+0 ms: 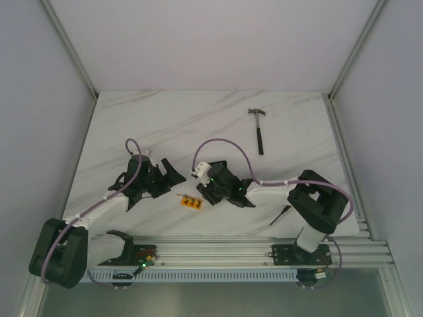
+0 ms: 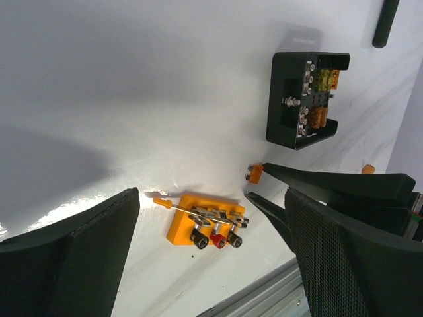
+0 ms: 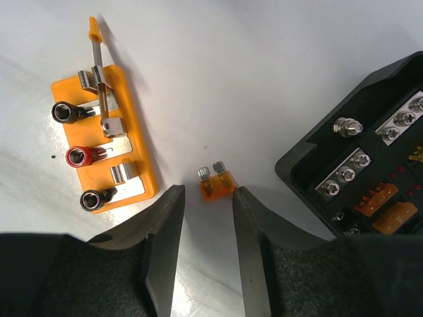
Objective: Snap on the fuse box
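Note:
A small orange fuse (image 3: 215, 185) with two metal prongs lies on the table between the fingertips of my right gripper, which stands part open around it. The black fuse box (image 3: 370, 172), with screw terminals and fuses, sits just right of it in the right wrist view. An orange knife-switch board (image 3: 106, 165) lies to the left. My left gripper (image 1: 173, 173) stands open over the table, left of the board and fuse; in the left wrist view its wide fingers frame the board (image 2: 182, 224).
A hammer (image 1: 259, 139) lies at the back right, and a dark screwdriver (image 1: 280, 215) at the front right. The back and left of the table are mostly clear.

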